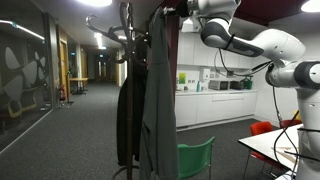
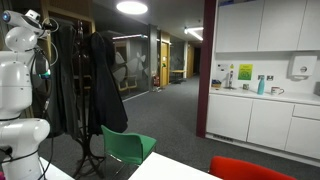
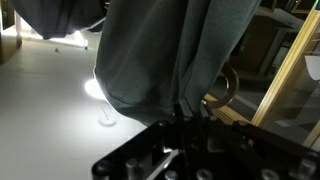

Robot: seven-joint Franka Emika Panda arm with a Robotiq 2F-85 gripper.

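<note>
In exterior view 1, a long grey coat (image 1: 159, 105) hangs just right of the dark coat stand (image 1: 128, 70). My gripper (image 1: 168, 13) is at the coat's top, near the upper edge of that view. Grey cloth (image 3: 165, 55) fills the upper middle of the wrist view and runs down to my gripper, which is shut on it. Whether the collar still touches a hook cannot be told. A black coat (image 2: 105, 82) hangs on the stand (image 2: 82, 95) in exterior view 2.
A green chair (image 1: 195, 158) stands close to the coat's lower right. White tables (image 2: 195, 168) and red chairs (image 2: 245, 168) lie nearer the arm. White cabinets (image 2: 265, 122) line the wall, and the corridor floor (image 1: 80, 125) is clear.
</note>
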